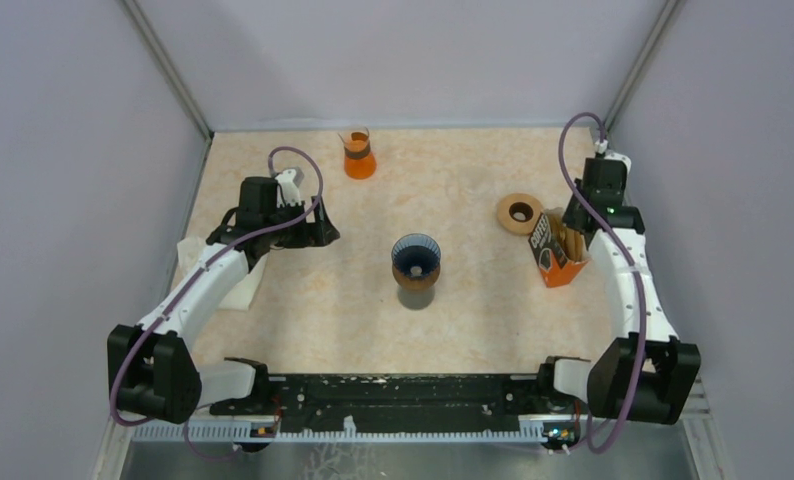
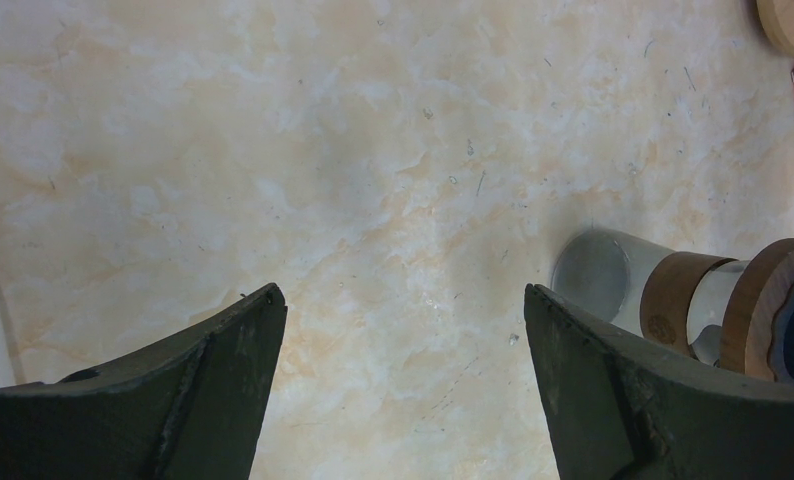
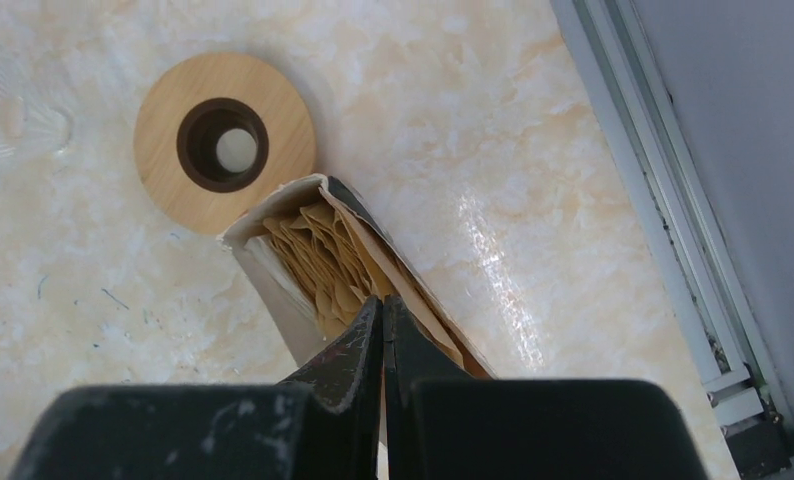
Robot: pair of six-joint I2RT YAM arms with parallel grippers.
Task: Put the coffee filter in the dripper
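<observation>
In the top view the dark blue ribbed dripper sits mid-table on a glass carafe with a wooden collar. At the right stands the orange and black filter box, open on top. Brown paper filters are packed upright inside it in the right wrist view. Over the box, my right gripper is shut, tips together. A thin brown strip shows between its fingers lower down; whether that is a gripped filter or the box behind, I cannot tell. My left gripper hangs open and empty, left of the carafe.
A wooden ring lies against the box's far left side, with a clear glass piece beyond it. An orange vessel stands at the back. White cloth lies under the left arm. Table between the arms is mostly free.
</observation>
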